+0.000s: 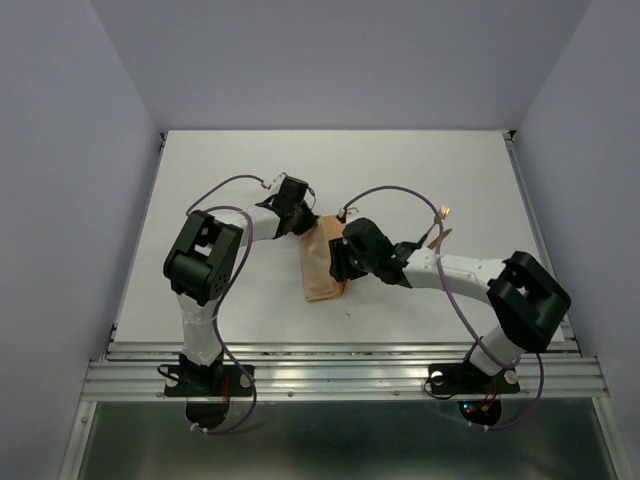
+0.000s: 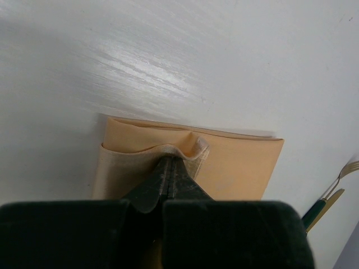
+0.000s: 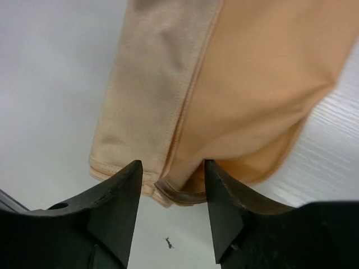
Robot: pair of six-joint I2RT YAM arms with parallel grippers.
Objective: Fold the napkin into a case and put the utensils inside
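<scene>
The folded tan napkin (image 1: 320,265) lies at the table's centre, a narrower flap over a wider orange panel. My left gripper (image 1: 308,218) is at its back end; in the left wrist view its shut fingertips (image 2: 171,168) press at the flap's rumpled edge, and whether cloth is between them is hidden. My right gripper is part open over the front corner, where the panel's edge (image 3: 185,193) is curled up between and beyond the fingertips. At right lie a fork (image 2: 349,168) and a knife (image 2: 331,204), with a green handle (image 2: 313,216).
The white table (image 1: 430,160) is clear at the back, left and front. The utensils lie partly behind the right arm in the top view. The right arm spans the right front of the table.
</scene>
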